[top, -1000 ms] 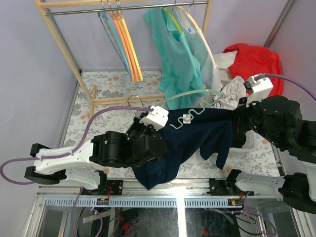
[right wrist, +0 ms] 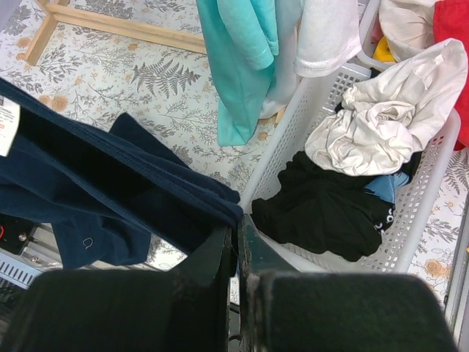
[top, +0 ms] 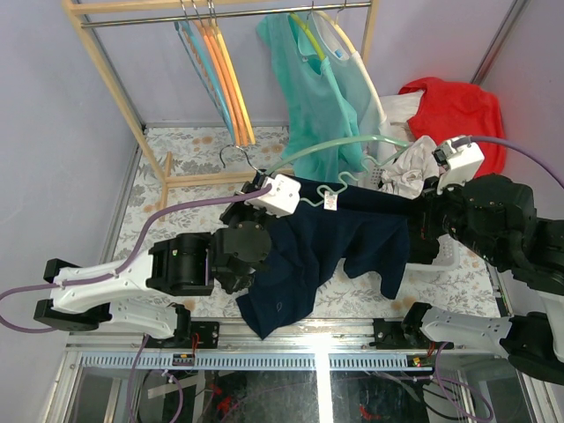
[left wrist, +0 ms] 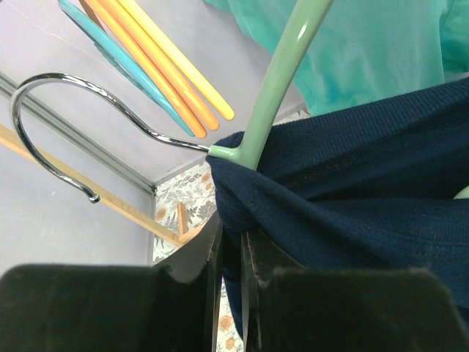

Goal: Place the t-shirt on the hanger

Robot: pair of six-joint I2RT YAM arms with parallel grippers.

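Note:
A navy t-shirt (top: 339,231) is stretched between my two grippers, its body hanging down. A pale green hanger (top: 344,143) lies along the shirt's open neck. In the left wrist view, the hanger's neck (left wrist: 242,152) presses against the collar edge, with its metal hook (left wrist: 88,86) pointing left, outside the shirt. My left gripper is shut on the collar just below the hanger's neck. My right gripper is shut at the shirt's other neck edge; the thin navy cloth (right wrist: 212,202) runs into its fingertips. How far the hanger's right arm reaches inside is hidden.
Blue, orange and yellow hangers (top: 231,84) and teal clothes (top: 310,97) hang from the rack's rail (top: 238,14) at the back. A white laundry basket (right wrist: 293,132) with black and white clothes stands at right, near a red cloth (top: 458,119).
My left gripper has risen, pulling the shirt collar and hanger along; the hanger's green arm now sits higher. My right gripper has moved only slightly.

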